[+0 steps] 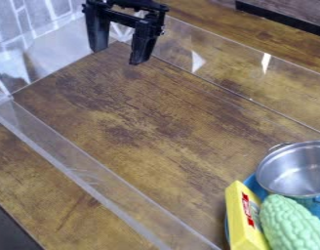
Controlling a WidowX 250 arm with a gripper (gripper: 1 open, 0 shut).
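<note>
The black gripper (121, 39) hangs at the top left of the camera view, over the back left part of a wooden surface (149, 117) edged by clear plastic walls. Its two dark finger parts point down and stand apart, and no object shows between them. Whether it is fully open is hard to tell from this angle.
At the lower right sit a metal pot (297, 171), a yellow box (244, 217) and a pale green bumpy object (291, 227), on something blue. The middle of the wooden surface is bare. Clear plastic walls (98, 186) run along its left and back edges.
</note>
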